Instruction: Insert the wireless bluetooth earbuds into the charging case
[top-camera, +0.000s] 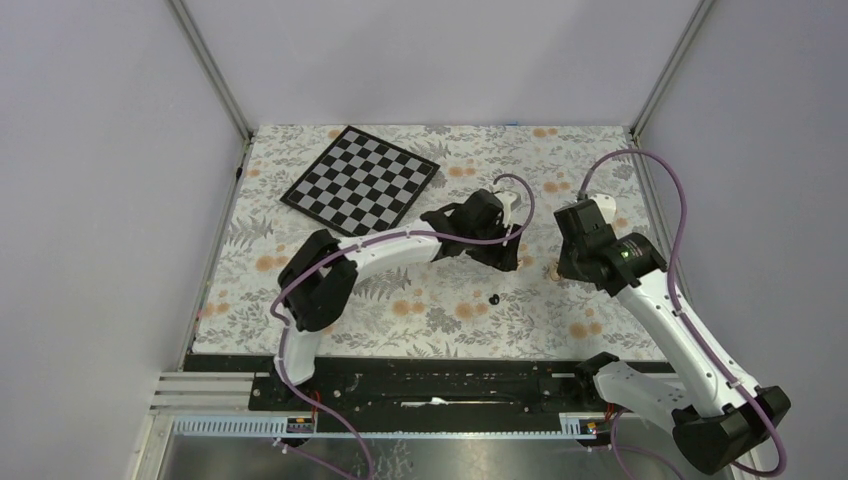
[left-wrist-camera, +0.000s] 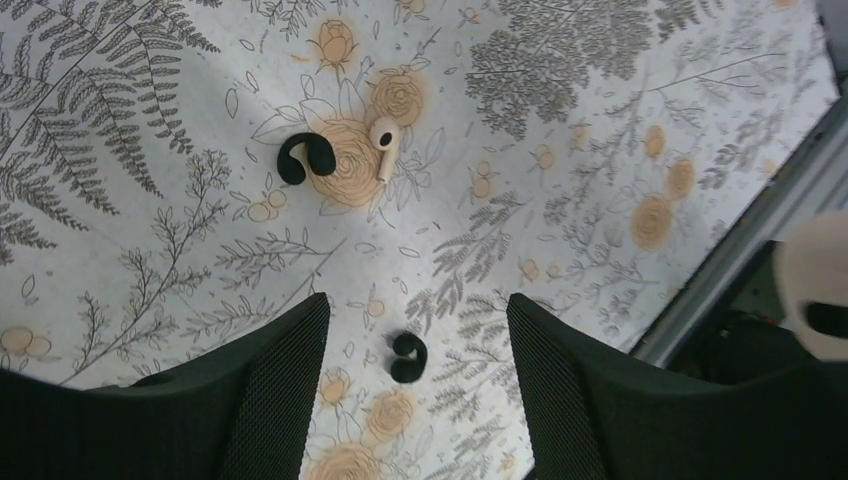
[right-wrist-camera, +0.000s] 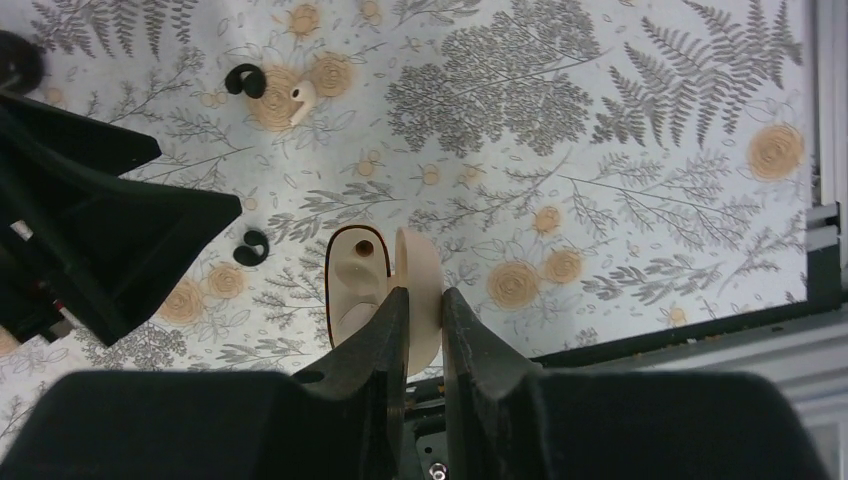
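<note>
The open charging case (right-wrist-camera: 360, 285), cream inside with a dark rim, is held off the table, my right gripper shut on its lid. One round hollow shows in it. On the floral cloth lies a cream stemmed earbud (left-wrist-camera: 389, 146) beside a black curved piece (left-wrist-camera: 318, 153). A second, smaller black curved piece (left-wrist-camera: 409, 370) lies apart from them, nearer the table's front. Above the cloth my left gripper is part open with nothing between its fingers. The top view hides the cream earbud behind the left gripper.
A black-and-grey checkered board (top-camera: 362, 180) lies at the back left. My left gripper's black fingers (right-wrist-camera: 185, 240) reach in from the left of the right wrist view, apart from the case. The cloth's front left is clear.
</note>
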